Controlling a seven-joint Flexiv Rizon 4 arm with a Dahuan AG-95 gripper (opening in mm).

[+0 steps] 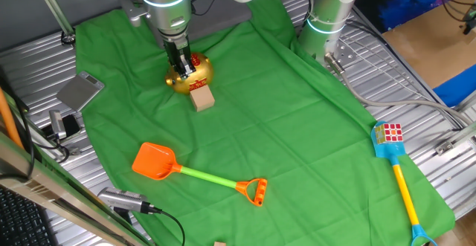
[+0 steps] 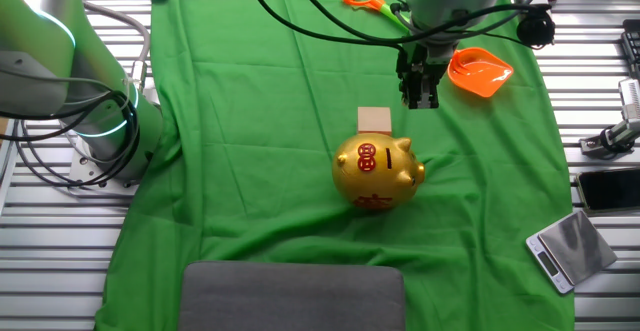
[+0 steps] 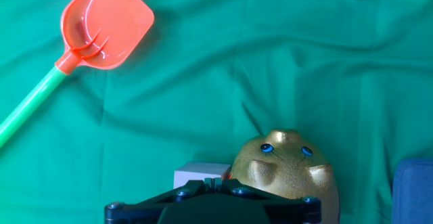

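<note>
A golden piggy bank with red markings rests on the green cloth. Touching or almost touching its side is a pale wooden block. My gripper appears shut, its black fingers meeting with nothing visible between them. In the wrist view its tips overlap the near side of the block and sit left of the pig's face. From exterior view 2 the gripper appears above the cloth, apart from both objects. Exterior view 1 has the fingers partly covering the pig.
An orange shovel with a green handle lies on the cloth. A blue shovel holding a puzzle cube lies at the right. A small scale and a grey pad are near the edges. Mid-cloth is mostly clear.
</note>
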